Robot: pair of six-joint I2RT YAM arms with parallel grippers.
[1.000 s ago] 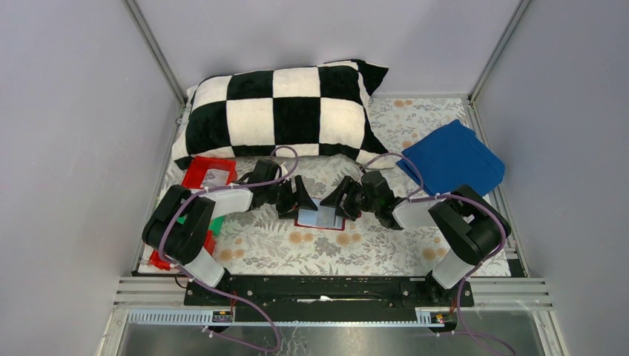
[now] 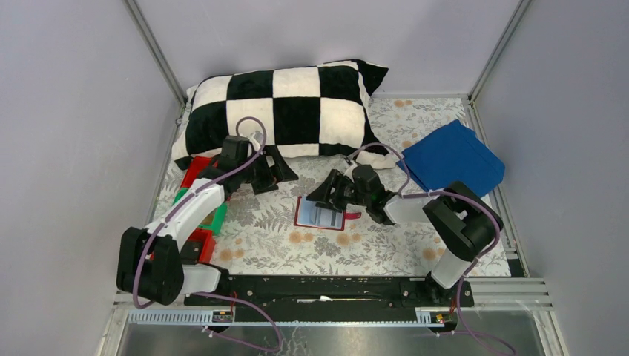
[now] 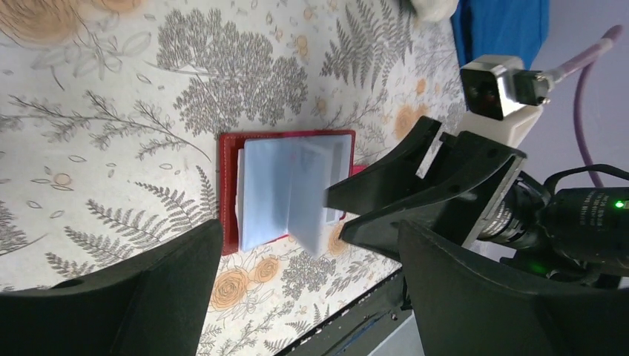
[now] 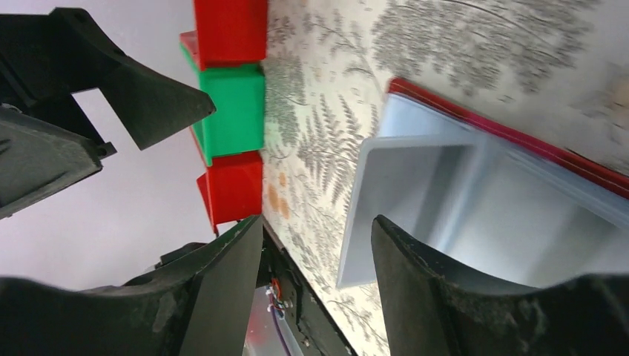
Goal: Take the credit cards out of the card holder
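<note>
An open card holder [image 2: 320, 215] with a red cover and pale, translucent pages lies at the table's middle. One page [image 4: 404, 200] stands raised in the right wrist view, its free edge between the spread fingertips of my right gripper. That gripper is open over the holder's right part, and whether it touches the page cannot be told. Back and left of the holder, my left gripper [image 2: 282, 183] is open and empty. Its two fingers [image 3: 159, 289] frame the holder from above in the left wrist view. No credit card can be made out clearly in the pages.
Red and green bins [image 4: 234, 111] stand along the left side, partly under my left arm; a dark item [image 2: 190, 252] lies in the front one. A checkered pillow [image 2: 285, 111] fills the back, and a blue cloth [image 2: 456, 159] lies at the right. Table in front of the holder is bare.
My left gripper has drawn away from the holder, leftward and back. My right gripper has shifted left over the pages, leaving the red tab at the holder's right side in view.
</note>
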